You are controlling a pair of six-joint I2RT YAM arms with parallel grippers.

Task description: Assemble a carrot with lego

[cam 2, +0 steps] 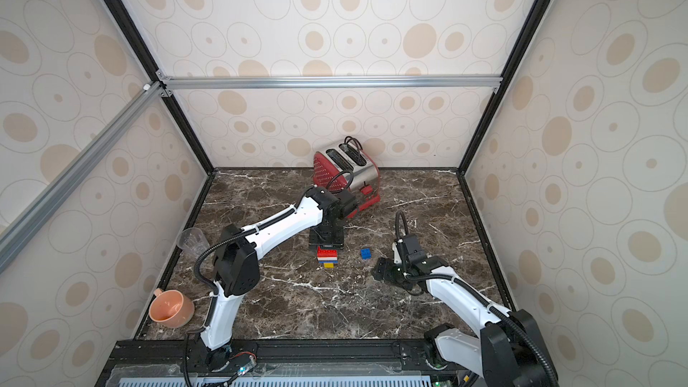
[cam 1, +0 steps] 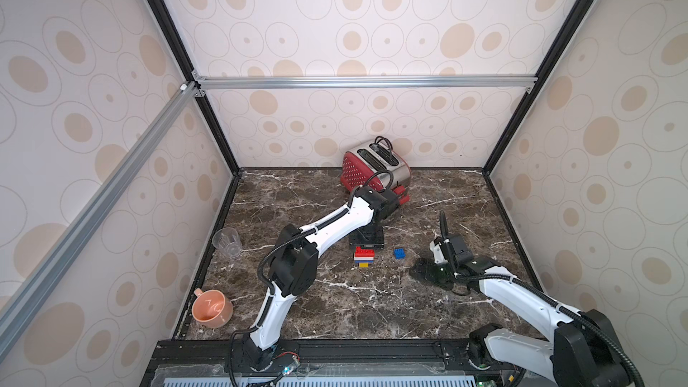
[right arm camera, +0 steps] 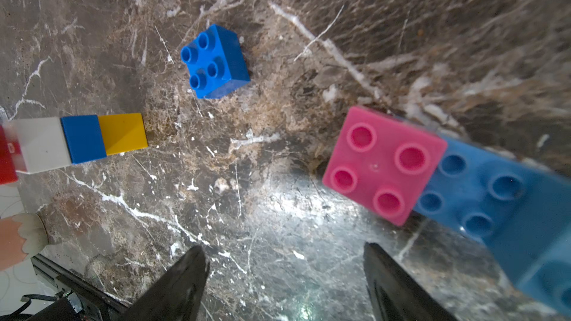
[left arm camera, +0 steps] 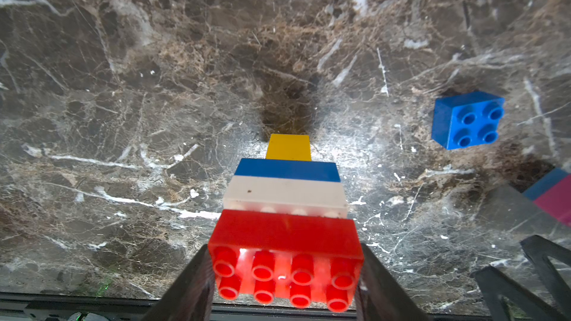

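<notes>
My left gripper is shut on the red brick (left arm camera: 285, 231), the top of a stack. Below the red come a white brick (left arm camera: 285, 195), a blue brick (left arm camera: 288, 170) and a narrower yellow brick (left arm camera: 289, 147) at the bottom. Whether the yellow touches the table cannot be told. A small blue brick (right arm camera: 214, 62) lies loose between the arms, studs showing. In the right wrist view, my right gripper stands open and empty. Beyond its fingertips a pink brick (right arm camera: 383, 163) sits against larger blue bricks (right arm camera: 475, 190), partly cut off by the frame.
A red and silver toaster (cam 1: 374, 167) stands at the back, close behind the left gripper. An orange mug (cam 1: 212, 308) and a clear cup (cam 1: 228, 241) occupy the left side. The front middle of the marble-look table (cam 1: 387, 308) is bare.
</notes>
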